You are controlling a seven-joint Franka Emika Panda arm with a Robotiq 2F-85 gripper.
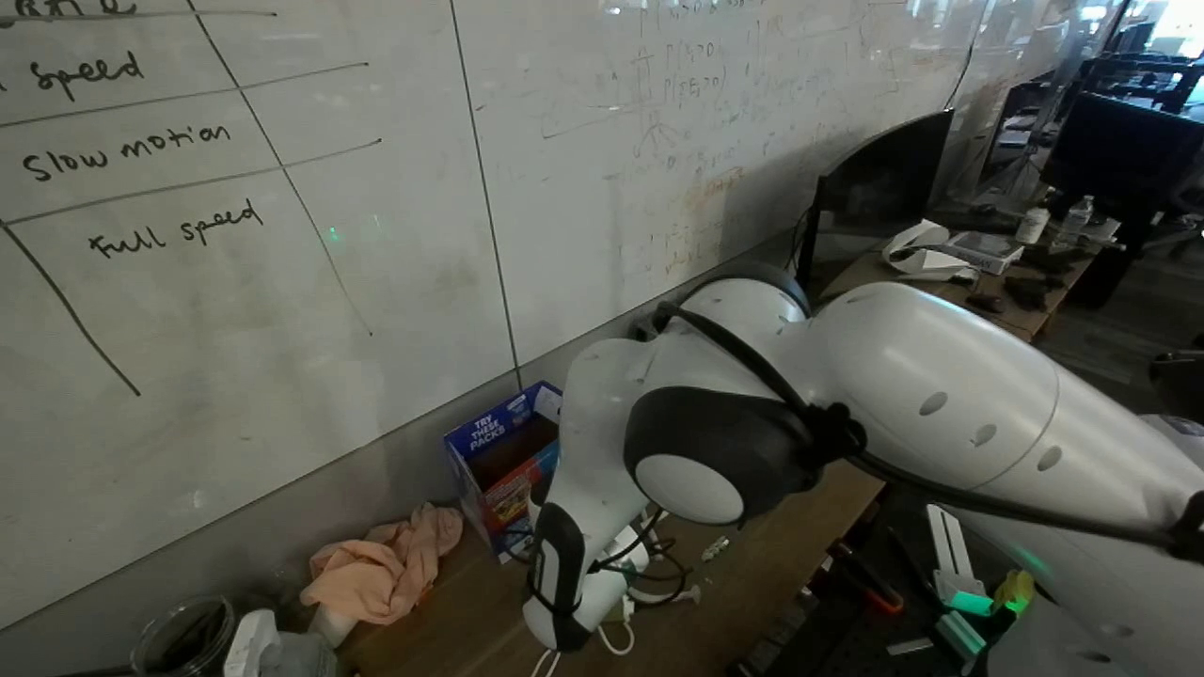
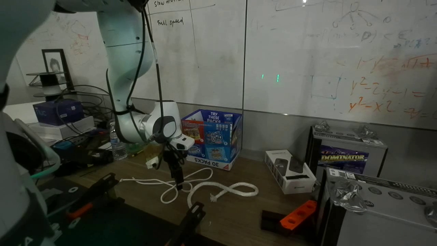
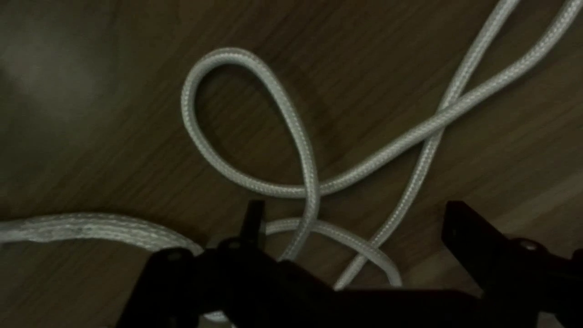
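A white braided rope [image 3: 298,131] lies loosely looped on the brown wooden table, with strands crossing in several places. In the wrist view a thicker, frayed-looking stretch [image 3: 104,227] runs off to the left; where it meets the thinner loops is hidden by the gripper. My gripper stands open over the crossings, black fingers wide apart, with rope strands visible in the gap below. From the side, the gripper [image 2: 178,182] points down among the coils of the rope [image 2: 245,194]. Whether its tips touch the table cannot be told. In exterior view 1 my arm hides the fingers.
Behind the rope stands a blue snack box [image 2: 216,139] against the whiteboard wall. Farther right are a white carton [image 2: 290,172], an orange part [image 2: 299,215] and grey boxes [image 2: 381,221]. A peach cloth [image 1: 384,564] lies left of the snack box in exterior view 1.
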